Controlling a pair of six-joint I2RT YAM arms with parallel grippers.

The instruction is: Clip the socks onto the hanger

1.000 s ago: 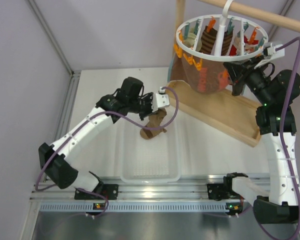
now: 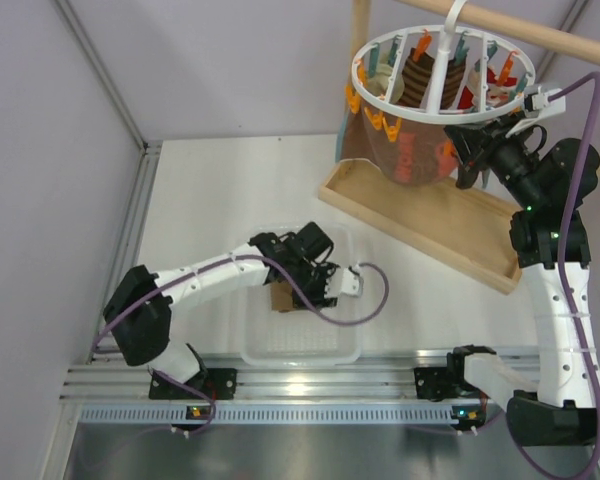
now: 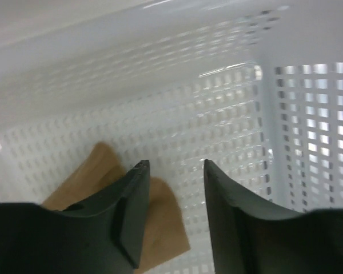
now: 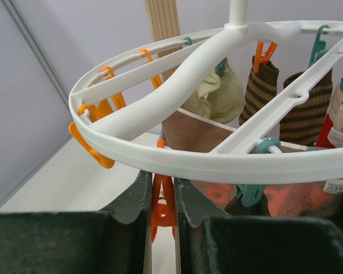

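Note:
A brown sock (image 3: 166, 228) lies in the white basket (image 2: 252, 340), partly covered by my left arm in the top view. Low over the basket, my left gripper is open; one finger overlaps the sock in the left wrist view, and some cloth shows in the gap. At the rim of the round white hanger (image 4: 217, 165), my right gripper is shut on an orange clip (image 4: 162, 214). No sock shows in that clip.
Several socks, among them a striped brown sock (image 4: 260, 85) and an olive sock (image 4: 226, 97), hang from clips around the ring. Empty orange clips (image 4: 91, 142) line its left side. Beneath the hanger sits a wooden tray (image 2: 420, 215).
The sock hung from my left gripper a second ago and now lies in the basket. The left gripper came down, let go and shifted rightward. My right arm is practically still.

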